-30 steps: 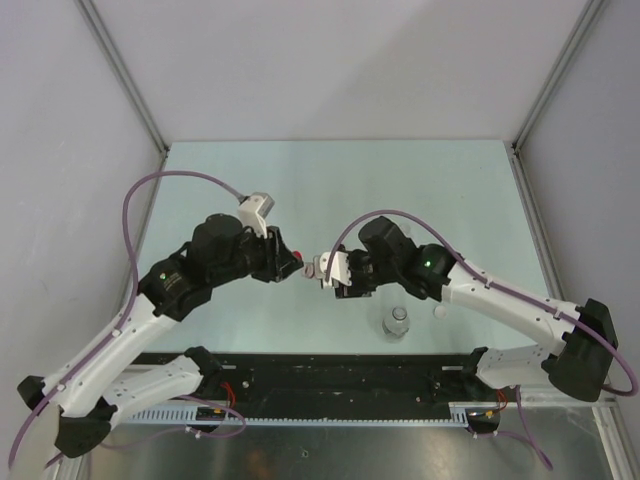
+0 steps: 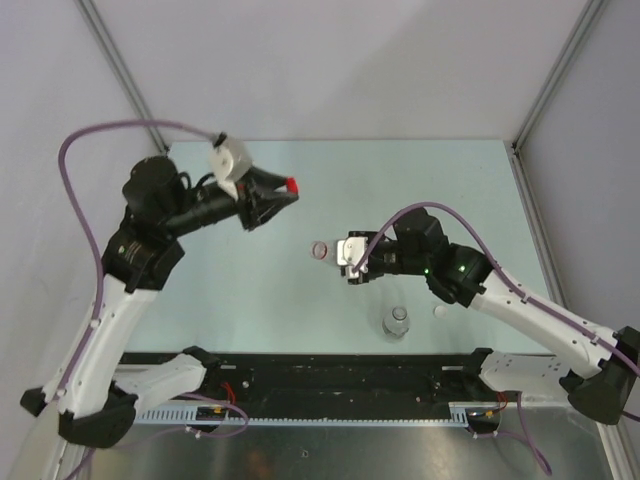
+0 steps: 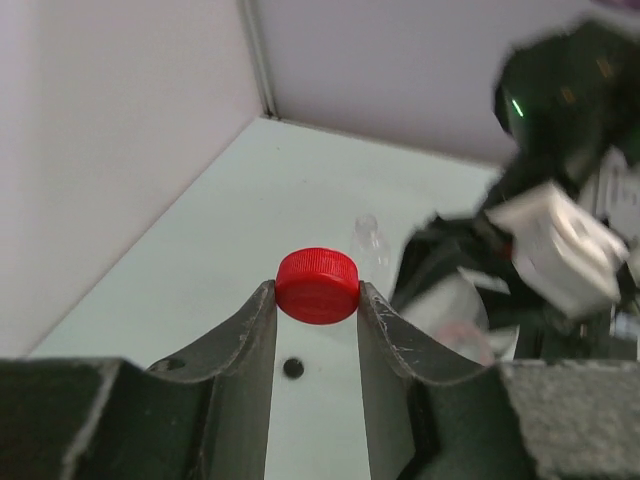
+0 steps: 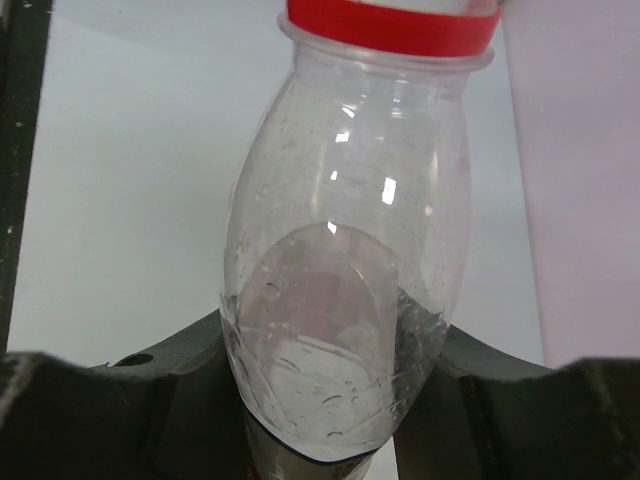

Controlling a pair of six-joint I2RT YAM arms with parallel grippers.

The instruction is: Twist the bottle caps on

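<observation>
My left gripper [image 2: 272, 200] is shut on a red cap [image 3: 317, 284], raised over the left-middle of the table and blurred in the top view. My right gripper [image 2: 358, 258] is shut on a clear plastic bottle [image 4: 345, 170] with a red band [image 4: 395, 30] at its mouth; in the top view its mouth [image 2: 320, 250] points left, toward the middle. The held cap is apart from this bottle.
Another bottle [image 2: 395, 322] stands near the front right of the pale table, with a small white disc [image 2: 439, 310] to its right. The back and left of the table are clear.
My left gripper has moved away from the bottle's mouth, toward the back, with the cap in it. My right gripper and bottle have shifted slightly right and back.
</observation>
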